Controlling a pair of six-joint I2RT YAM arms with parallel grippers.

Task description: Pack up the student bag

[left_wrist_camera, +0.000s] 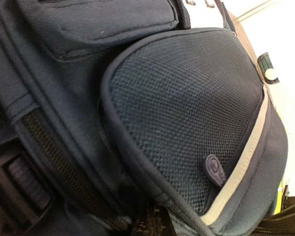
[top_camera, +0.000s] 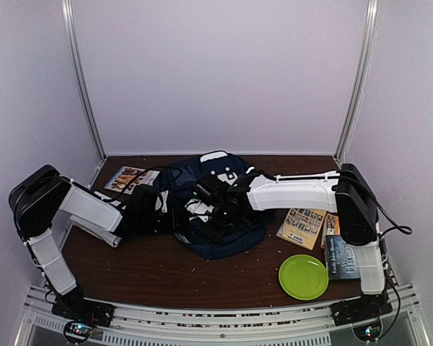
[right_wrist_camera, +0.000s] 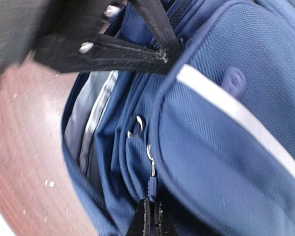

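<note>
The dark blue student bag (top_camera: 227, 245) lies mid-table, its far part showing beyond both arms. In the right wrist view my right gripper is shut on a slim blue zipper pull (right_wrist_camera: 152, 188), which hangs from a metal slider beside the front pocket. Part of the bag's zipped opening gapes, showing grey lining (right_wrist_camera: 84, 110). My left gripper is shut on the bag at the pocket's piped edge; its tips are partly hidden there. A mesh front pocket (left_wrist_camera: 177, 98) with a pale strip fills much of the left wrist view.
At the right stand a green plate (top_camera: 303, 277), a tan book (top_camera: 302, 228) and a blue book (top_camera: 341, 258). A picture-covered booklet (top_camera: 130, 179) lies back left. Bare table (top_camera: 144, 270) shows in front of the bag.
</note>
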